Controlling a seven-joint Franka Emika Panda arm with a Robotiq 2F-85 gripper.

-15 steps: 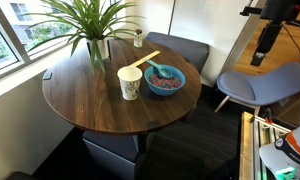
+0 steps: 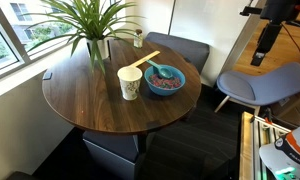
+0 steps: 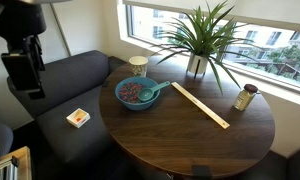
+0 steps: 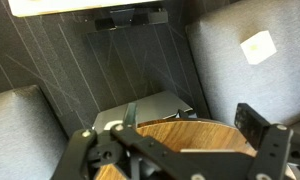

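Note:
On the round brown table (image 2: pixel 90 105) is a blue bowl (image 2: pixel 178 88) with small reddish-brown pieces inside. A teal spoon (image 2: pixel 166 71) rests in the bowl, its handle over the rim. Beside the bowl stands a patterned paper cup (image 2: pixel 130 83). A pale flat wooden strip (image 3: pixel 200 105) lies on the tabletop. High up and off the table's edge hangs my gripper; in the wrist view its fingers are spread wide with nothing between them. The bowl and cup cannot be seen in the wrist view.
A leafy plant in a white pot (image 3: pixel 197 66) and a small jar (image 3: pixel 245 97) stand on the table. Grey chairs (image 2: pixel 258 86) surround it, one bearing a small white box (image 3: pixel 79 118). Much of the tabletop nearest exterior view 2 is bare.

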